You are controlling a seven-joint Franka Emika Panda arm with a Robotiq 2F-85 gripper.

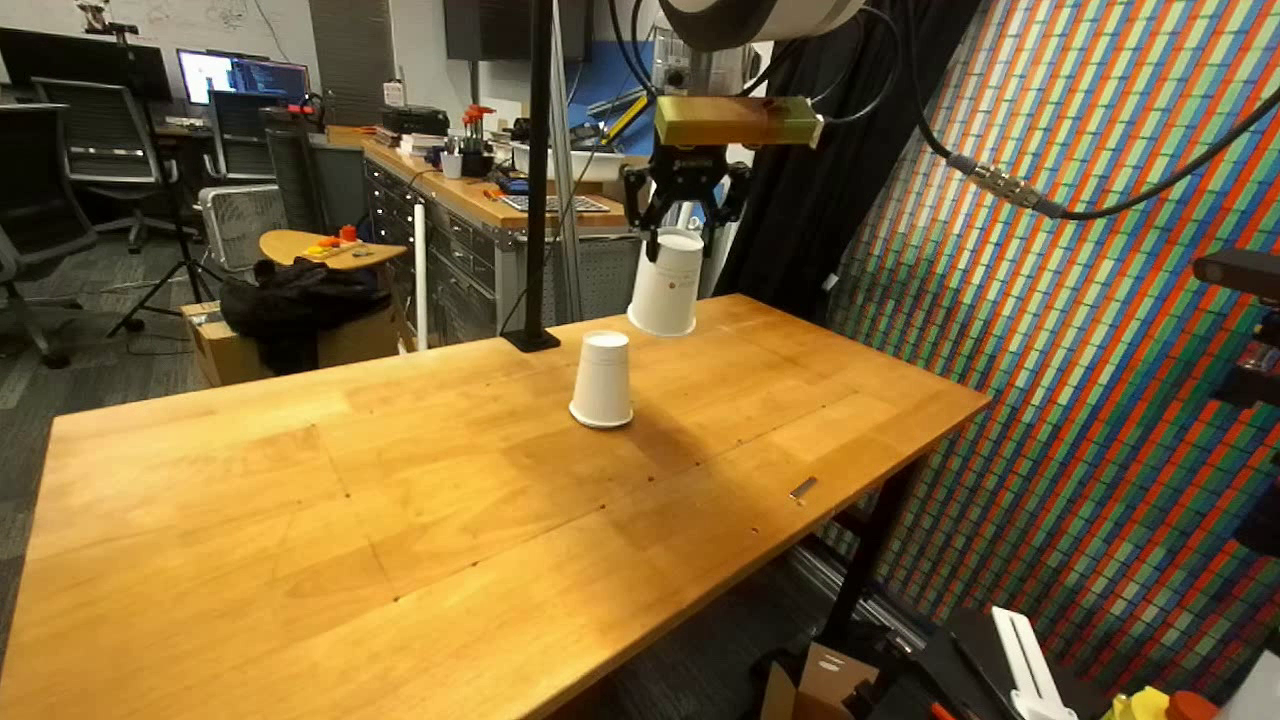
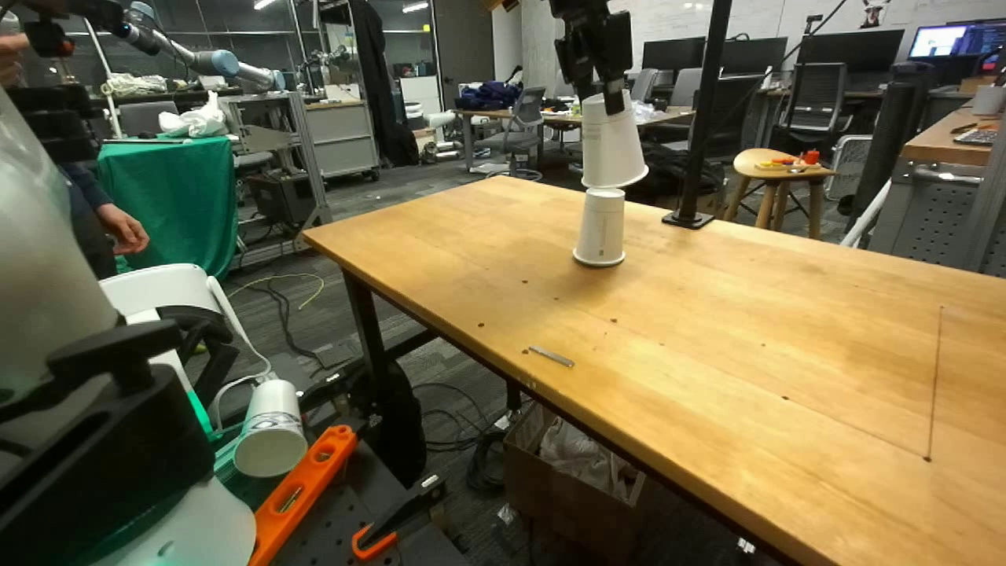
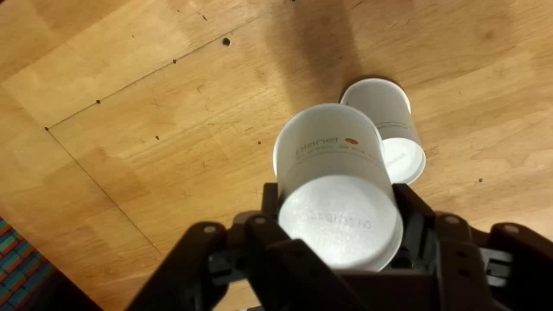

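One white paper cup (image 1: 665, 288), bottom up and slightly tilted, hangs in the air with my gripper (image 1: 681, 244) shut on its narrow end. A second white cup (image 1: 602, 382) stands upside down on the table (image 1: 300, 504). In exterior view 1 the held cup is higher and to the right of the standing one, apart from it. From the wrist, the held cup (image 3: 332, 155) shows printed lettering and a red dot between the fingers; it covers part of the standing cup (image 3: 381, 106).
A black post (image 1: 539, 180) rises from the table's back edge near the cups. A small metal strip (image 1: 803, 488) lies by the front edge. Most of the tabletop is bare.
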